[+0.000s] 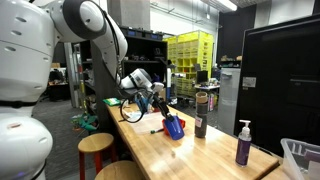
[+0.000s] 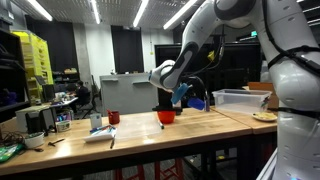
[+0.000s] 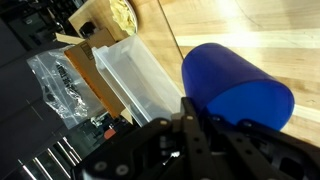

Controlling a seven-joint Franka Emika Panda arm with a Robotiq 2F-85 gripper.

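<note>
A blue cup [image 3: 237, 85] hangs tilted above the wooden table, and my gripper is shut on it. The cup's wall fills the right middle of the wrist view; its open mouth and part of its inside show there. In exterior view 1 the blue cup [image 1: 175, 128] is in front of a red container [image 1: 181, 119] and partly covers it. From the other side, the blue cup [image 2: 197, 104] shows to the right of the red container [image 2: 166, 117], clear of the tabletop. Whether anything is inside the cup or the container cannot be seen.
A dark canister [image 1: 201, 126] and a purple pump bottle [image 1: 243, 146] stand on the table. A clear bin [image 3: 140, 75] and a plate with yellow pieces [image 3: 124, 14] show in the wrist view. Tools and a red mug [image 2: 113, 117] lie farther off. The table's front is bare.
</note>
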